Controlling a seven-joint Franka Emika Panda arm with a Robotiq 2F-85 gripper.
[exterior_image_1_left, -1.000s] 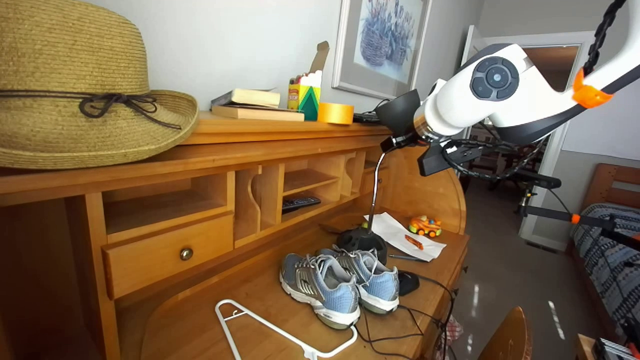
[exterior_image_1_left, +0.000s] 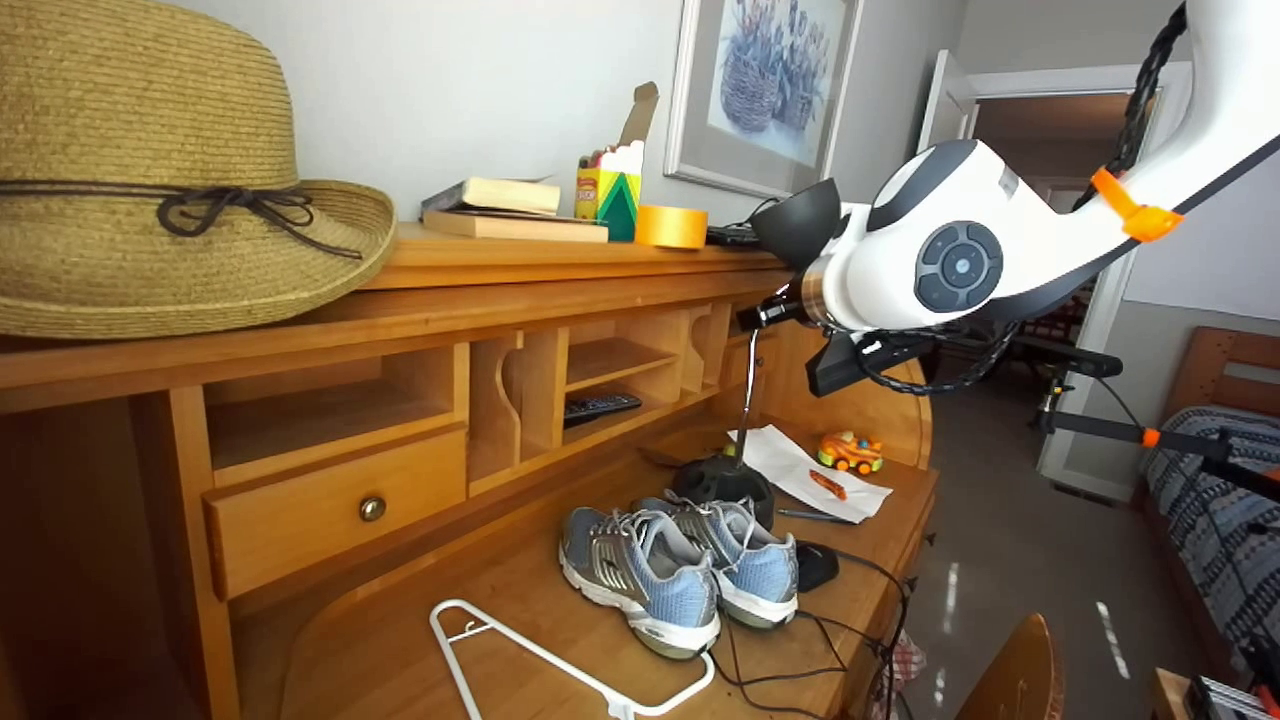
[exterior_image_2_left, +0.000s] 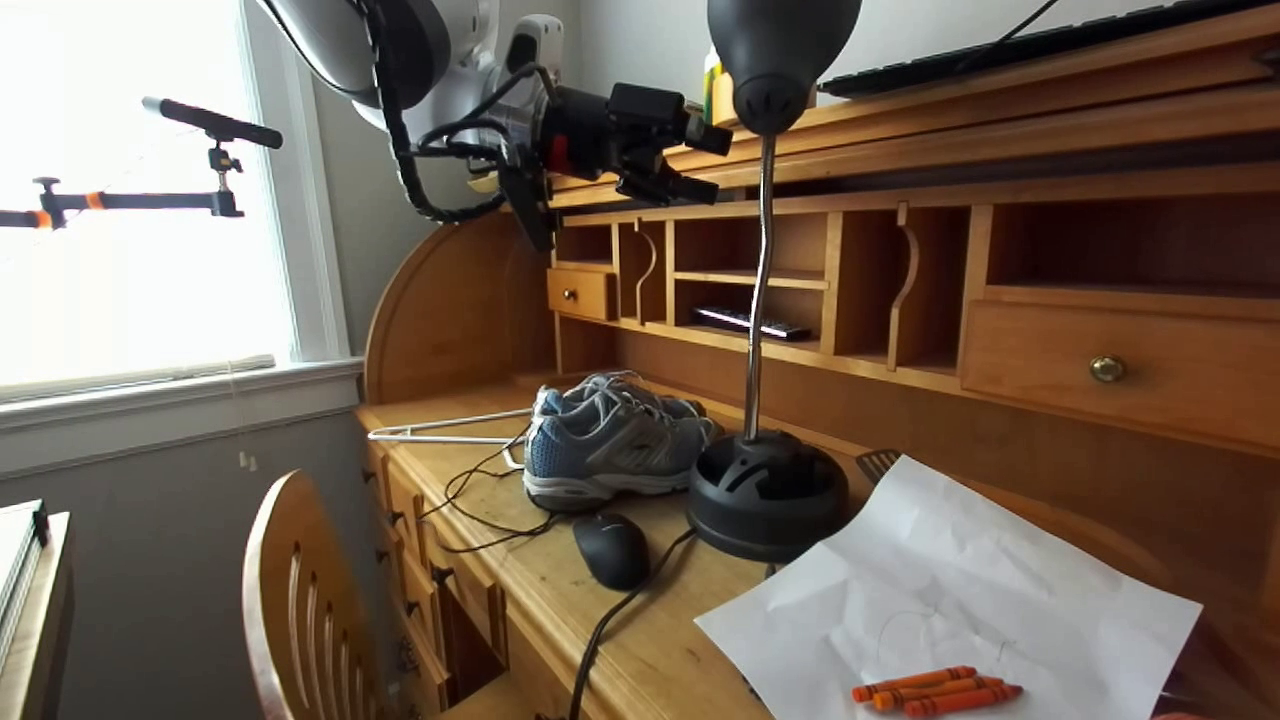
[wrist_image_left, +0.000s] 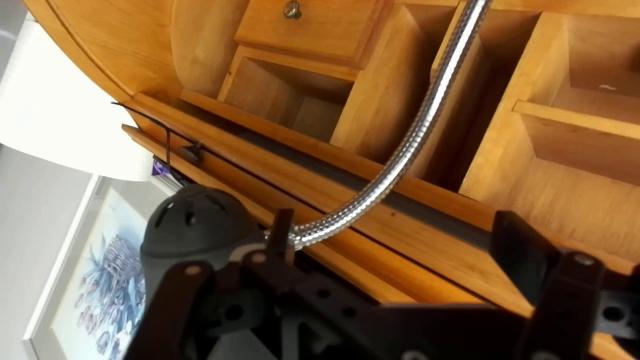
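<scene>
My gripper (exterior_image_2_left: 705, 164) is open, with its two black fingers spread wide in the wrist view and nothing held between them. It hovers above the desk beside the black desk lamp (exterior_image_2_left: 786, 54). In the wrist view the lamp's silver flexible neck (wrist_image_left: 414, 141) slants across, its upper end close to the left-hand finger (wrist_image_left: 280, 234); I cannot tell whether they touch. The lamp base (exterior_image_2_left: 768, 498) stands on the desk. Grey-blue shoes (exterior_image_1_left: 654, 576) sit below, beside a white hanger (exterior_image_1_left: 528, 648). Several orange crayons (exterior_image_2_left: 936, 692) lie on white paper (exterior_image_2_left: 1020, 600).
On the desk's top shelf are a straw hat (exterior_image_1_left: 144, 156), books (exterior_image_1_left: 516, 226), a crayon box (exterior_image_1_left: 612, 192) and orange tape (exterior_image_1_left: 671, 227). A remote (exterior_image_1_left: 600, 408) occupies a cubby. A mouse (exterior_image_2_left: 612, 551), cables and a toy car (exterior_image_1_left: 851, 452) lie on the desktop.
The arm has come down and slightly to the left in exterior view 1, bringing the gripper lower beside the lamp neck. The lamp and the desk objects look unmoved.
</scene>
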